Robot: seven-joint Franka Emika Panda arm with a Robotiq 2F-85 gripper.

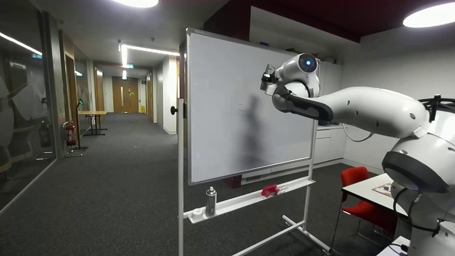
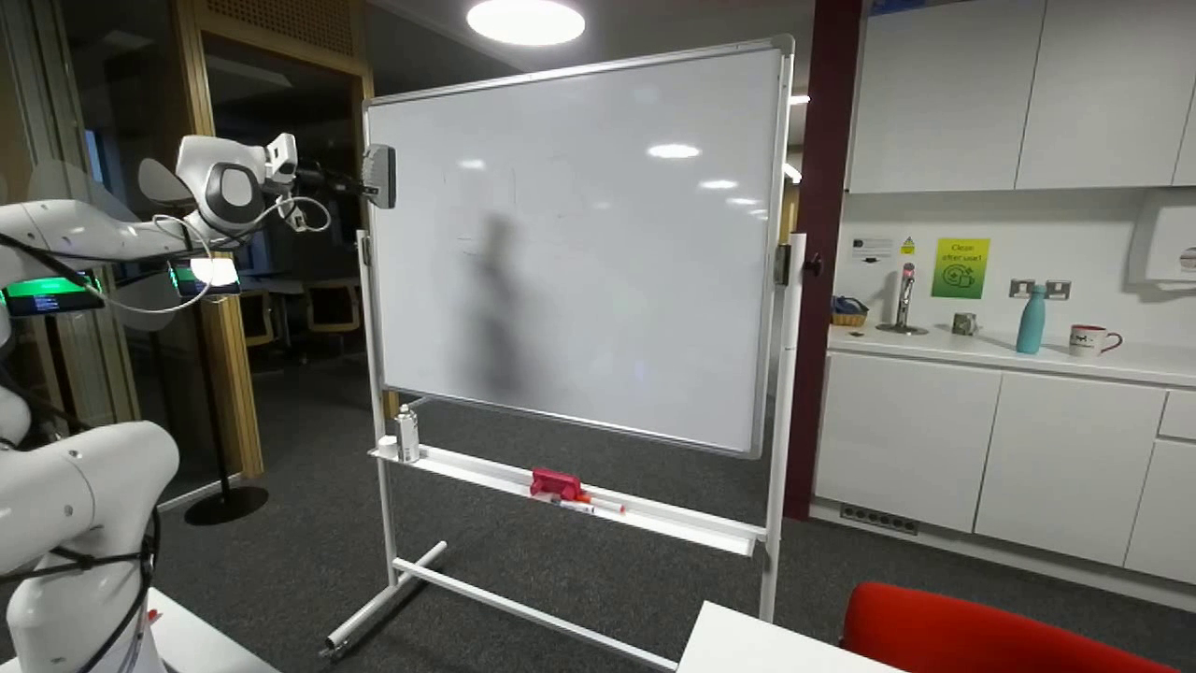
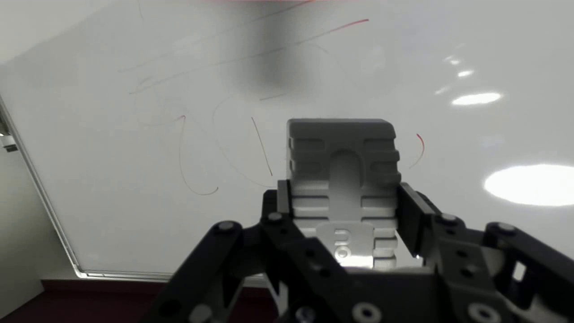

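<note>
In the wrist view my gripper is shut on a grey ribbed eraser, one finger on each side of it. Behind it spreads the whiteboard, bearing faint thin marks and a few red strokes. From the second exterior view, the eraser shows upright at the end of the gripper, near the board's left edge in the picture. Exterior view 1 has the gripper held out from the whiteboard, with the arm's shadow on its surface.
Below the board, a tray carries a spray can, a white roll, a red holder and markers. A red chair and white table stand at the right in exterior view 1.
</note>
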